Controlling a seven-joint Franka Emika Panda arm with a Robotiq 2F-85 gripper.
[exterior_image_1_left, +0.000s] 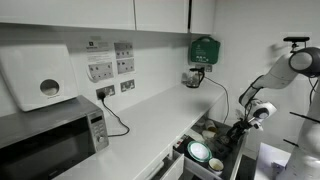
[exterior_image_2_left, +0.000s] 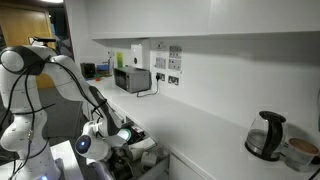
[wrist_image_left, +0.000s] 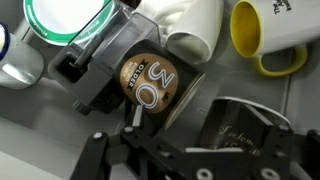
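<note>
My gripper is open in the wrist view, pointing down over a group of mugs. A black mug with a brown disc marked 30 (wrist_image_left: 152, 84) lies ahead of the fingers, towards the left. Close to the right finger is a dark mug with pale handwriting (wrist_image_left: 240, 128). A white cup (wrist_image_left: 192, 30) and a yellow-and-white mug (wrist_image_left: 262, 28) lie farther out. In exterior view 1, the gripper (exterior_image_1_left: 238, 130) is low at the drawer's right end; its fingertips are too small to make out.
A dark box-like item with a clear part (wrist_image_left: 92, 75) lies left of the black mug. A green-rimmed plate (exterior_image_1_left: 199, 152) sits in the open drawer. Above it, the white counter (exterior_image_2_left: 205, 125) is mostly clear, with a glass kettle (exterior_image_2_left: 265, 135) towards its right end.
</note>
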